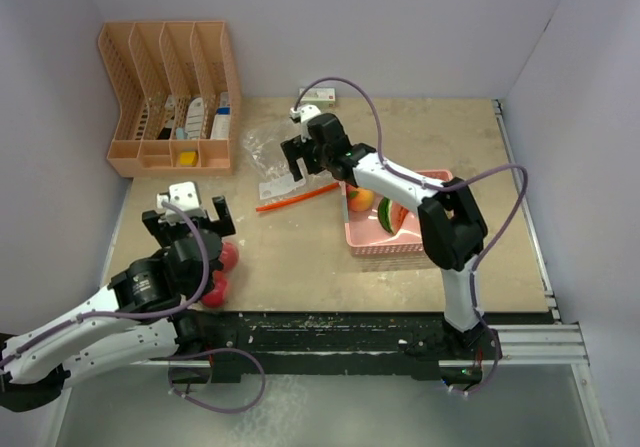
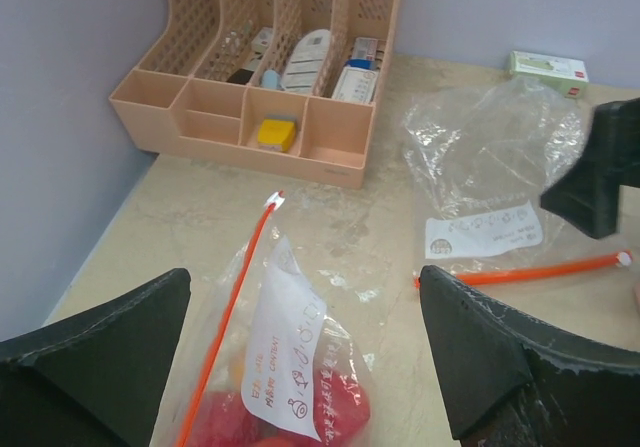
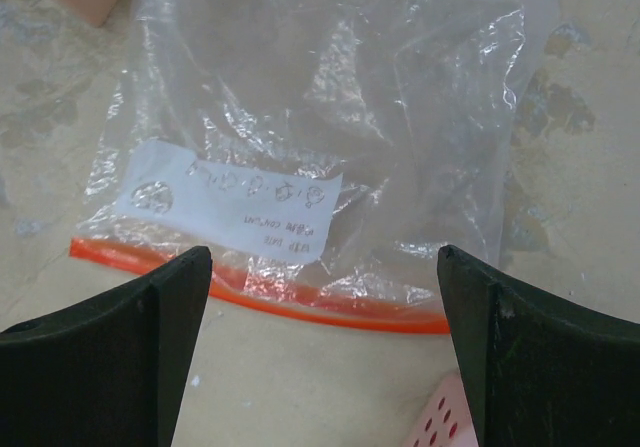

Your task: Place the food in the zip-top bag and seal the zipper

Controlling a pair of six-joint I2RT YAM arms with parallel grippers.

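Note:
An empty zip top bag (image 3: 330, 87) with orange zipper (image 3: 370, 312) and white label (image 3: 230, 202) lies flat near the back middle. My open right gripper (image 1: 301, 160) hovers over it. A second bag (image 2: 300, 347) holding red food (image 2: 340, 407) lies at the left front, beneath my open left gripper (image 1: 188, 224), which partly hides it in the top view. A pink basket (image 1: 395, 250) at the right holds produce, including an orange-red fruit (image 1: 360, 200) and a watermelon piece (image 1: 392, 217).
A tan organizer (image 1: 120, 157) stands at the back left, and a small box (image 1: 318, 95) sits at the back wall. Bare table (image 1: 290, 267) shows between the filled bag and the basket.

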